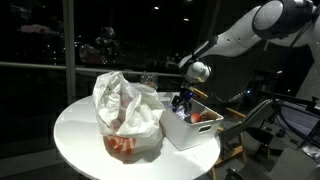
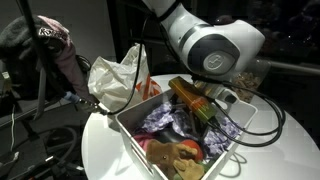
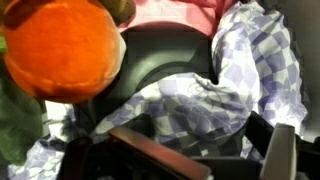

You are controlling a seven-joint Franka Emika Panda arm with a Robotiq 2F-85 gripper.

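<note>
My gripper (image 1: pixel 183 97) points down into a white box (image 1: pixel 192 136) on the round table. In the wrist view its dark fingers (image 3: pixel 157 152) stand apart, with checked cloth (image 3: pixel 200 108) beneath and ahead of the gap. That cloth, white and purple-grey, lies crumpled over a round black object (image 3: pixel 160 52). An orange plush ball (image 3: pixel 62 48) fills the upper left of this view, beside pink material (image 3: pixel 178 10). A brown plush animal (image 2: pixel 175 158) lies at the box's near end in exterior view 2. Whether the fingers touch the cloth cannot be told.
Beside the box stands a crumpled white plastic bag (image 1: pixel 128 105) with something orange-red at its base. Bare table (image 1: pixel 75 135) lies on the bag's far side from the box. The box walls (image 2: pixel 133 150) surround the gripper closely.
</note>
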